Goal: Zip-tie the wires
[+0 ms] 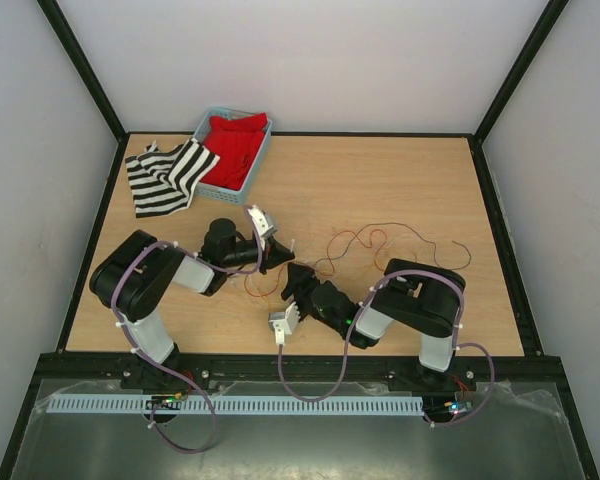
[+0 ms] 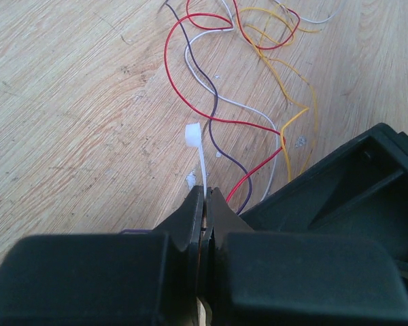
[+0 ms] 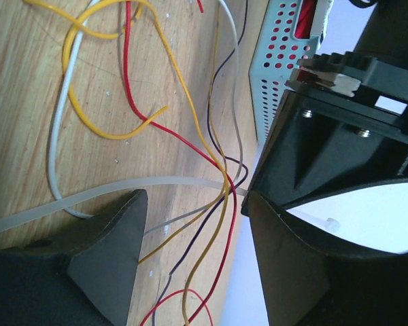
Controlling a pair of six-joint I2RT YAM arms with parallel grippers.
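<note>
In the left wrist view a white zip tie (image 2: pixel 203 163) rises from the fingertips of my left gripper, shut on its thin strap; its square head (image 2: pixel 193 134) is up and free. Red (image 2: pixel 248 123), white (image 2: pixel 239 104), yellow (image 2: pixel 275 73) and dark purple (image 2: pixel 213 122) wires lie beyond it. My right gripper is partly open, its fingers on either side of several wires. A translucent strap (image 3: pixel 149 182) runs across between those fingers towards the left gripper. Whether it loops round the wires I cannot tell.
A blue basket (image 1: pixel 261 168) with red cloth (image 1: pixel 235 150) stands at the back left, a striped cloth (image 1: pixel 165 178) beside it. The wires trail to the right over the table (image 1: pixel 380 180), whose back half is otherwise clear. Both grippers are very close together.
</note>
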